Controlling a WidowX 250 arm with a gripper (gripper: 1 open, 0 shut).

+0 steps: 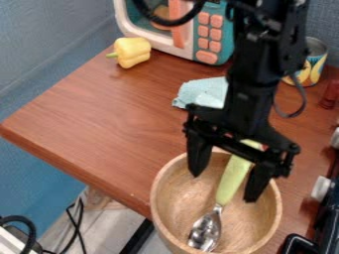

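My black gripper [229, 174] is open over a wooden bowl [172, 208], one finger at each side, above the upper part of the bowl. Between and below the fingers a pale green handle [231, 182] slopes up to the right; its silver spoon head [204, 232] rests low in the bowl. Whether the fingers touch anything is hard to tell.
A yellow toy pepper [130, 53], a toy microwave [209, 38], a light blue cloth [199, 94], a can [312, 62] and a red bottle [330, 95] stand or lie behind. The table's left half [93, 129] is clear except at the back, where the toy pepper and microwave are.
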